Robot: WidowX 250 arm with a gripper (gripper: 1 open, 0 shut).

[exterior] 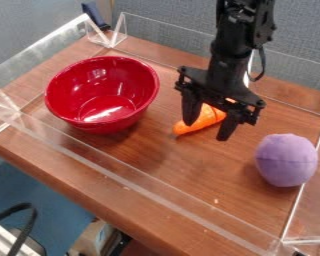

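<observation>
An orange carrot-like object (195, 123) lies on the wooden tabletop, right of centre. My black gripper (208, 118) is over it, fingers pointing down on either side and apart, so it stands open. A red bowl (103, 90) sits to the left. A purple ball (287, 159) lies to the right.
Clear low walls edge the wooden table (136, 190). The front middle of the tabletop is free. A grey panel stands behind, and cables and other items are below the table at the lower left.
</observation>
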